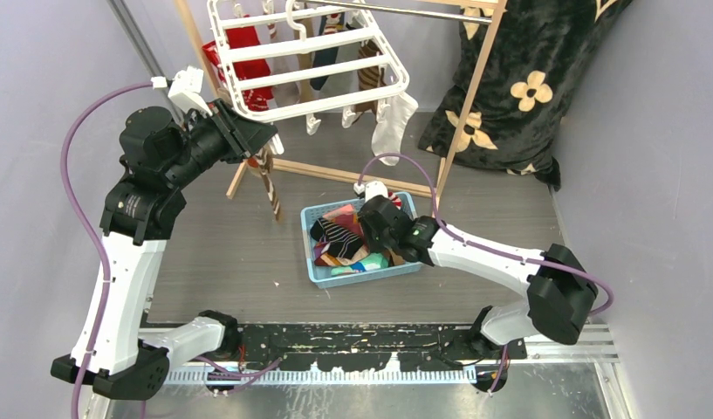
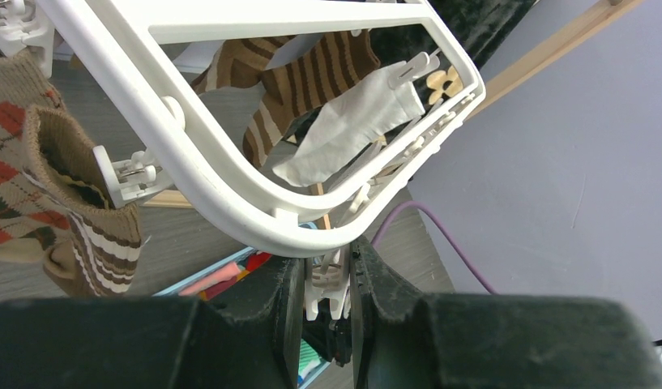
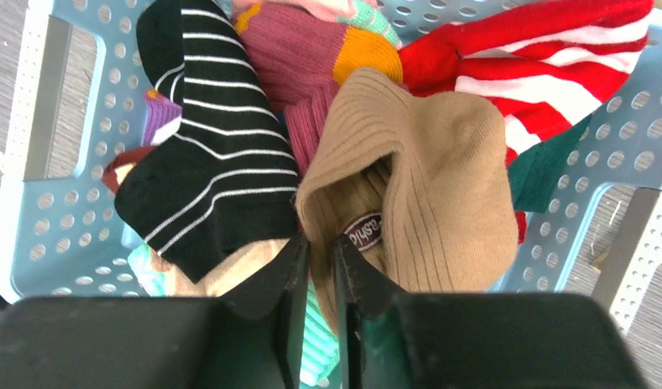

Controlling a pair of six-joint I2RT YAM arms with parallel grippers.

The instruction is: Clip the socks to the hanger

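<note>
The white hanger [image 1: 316, 110] with clips hangs at the top; several socks dangle from it, among them a white sock [image 2: 356, 126] and a brown patterned sock [image 2: 83, 235]. At its near left corner, my left gripper [image 1: 267, 140] is shut on a white clip [image 2: 326, 285], which shows between the fingers. My right gripper is down in the blue basket [image 1: 311, 253]. Its fingers [image 3: 293, 271] stand close together on either side of the opening edge of a tan sock [image 3: 453, 194]; whether they press on the cloth cannot be told.
A black striped sock [image 3: 222, 170], a red-and-white striped sock [image 3: 546, 73] and others fill the basket around the tan one. The wooden rack [image 1: 468, 105] and a dark cushion [image 1: 518, 96] stand behind. Floor is clear left of the basket.
</note>
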